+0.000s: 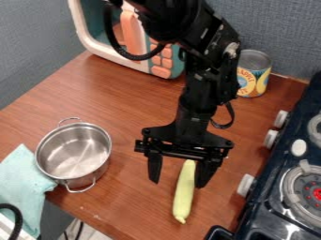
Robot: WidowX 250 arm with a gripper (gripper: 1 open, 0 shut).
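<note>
A long pale yellow vegetable (183, 197), like corn or a banana, lies on the wooden table to the right of centre. My black gripper (181, 165) is just above its far end, fingers spread apart on either side, with the fingers open. Whether the fingertips touch it I cannot tell.
A steel pot (73, 152) sits at the left beside a light blue cloth (22, 178). A stove (290, 187) fills the right edge. A can (251, 75) and a toy microwave (93, 28) stand at the back. The left middle of the table (113, 108) is clear.
</note>
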